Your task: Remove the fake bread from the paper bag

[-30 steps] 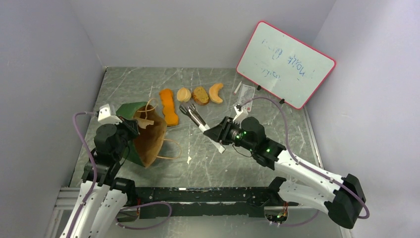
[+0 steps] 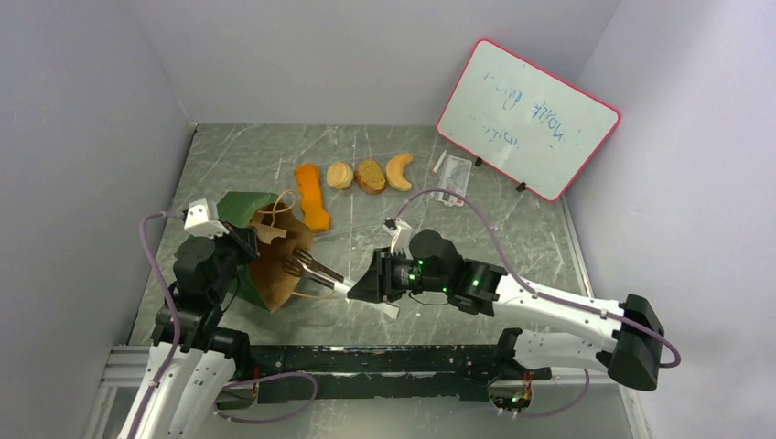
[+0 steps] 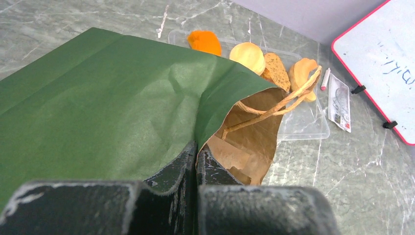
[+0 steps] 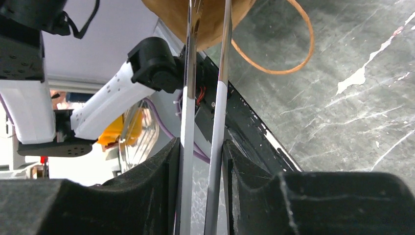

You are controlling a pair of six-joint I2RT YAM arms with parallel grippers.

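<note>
The green paper bag (image 2: pixel 236 206) lies on its side at the left of the table, its brown open mouth (image 2: pixel 274 265) facing right. My left gripper is shut on the bag's rim. My right gripper (image 2: pixel 371 283) holds long metal tongs (image 4: pixel 218 122), whose tips reach into the bag's mouth in the top view. In the right wrist view its fingers stand on the tongs' two arms. I cannot make out any bread inside the bag.
At the back, an orange piece (image 2: pixel 309 197), a round piece (image 2: pixel 339 176), a bread slice (image 2: pixel 371 176) and a curved piece (image 2: pixel 398 172) lie in a clear tray. A whiteboard (image 2: pixel 526 119) stands back right. The table's front middle is clear.
My right gripper has moved left and down in the top view, carrying the tongs' tips to the bag's opening. The left gripper and bag have barely moved.
</note>
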